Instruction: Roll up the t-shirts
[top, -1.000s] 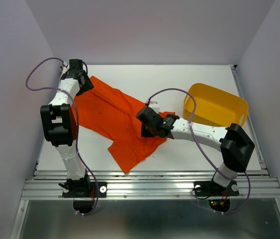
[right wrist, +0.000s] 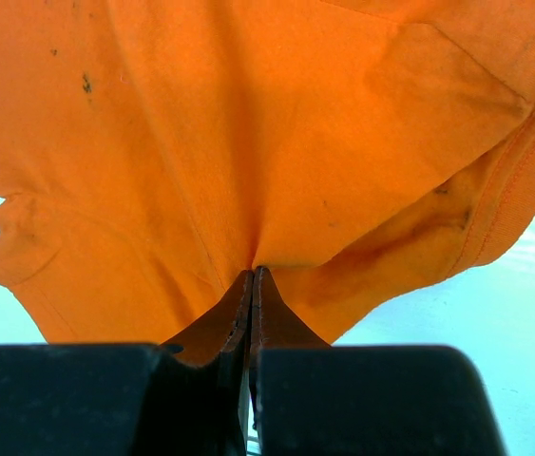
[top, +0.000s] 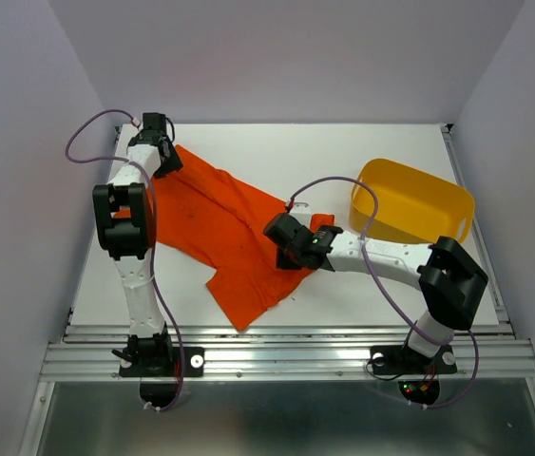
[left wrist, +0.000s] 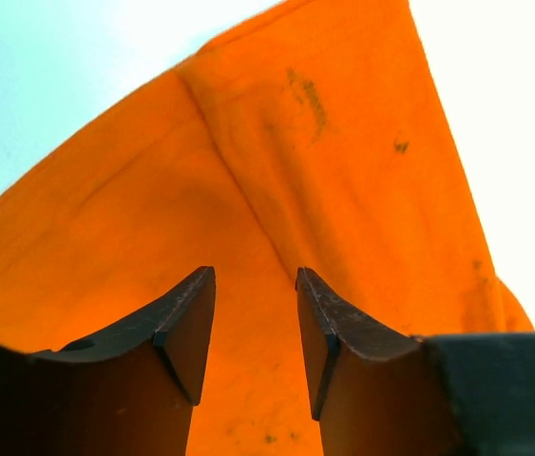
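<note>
An orange t-shirt (top: 212, 207) lies spread diagonally on the white table, with one long edge folded over in a strip. My left gripper is above its far left part, fingers apart; cloth shows behind the gap and nothing is held. The folded strip's edge runs down to the right fingertip in the left wrist view. On the near right part of the shirt (right wrist: 181, 123), my right gripper is shut with its tips at the cloth. Creases meet at those tips; whether any fabric is pinched between them is hidden.
A yellow bin (top: 419, 199) stands at the right of the table, beyond the right arm. Bare white table (top: 343, 147) lies behind the shirt, and more at its front left. A metal rail (top: 277, 347) runs along the front edge.
The left arm has shifted slightly to the right over the shirt's far left end. My right gripper has moved a little to the right and nearer the front.
</note>
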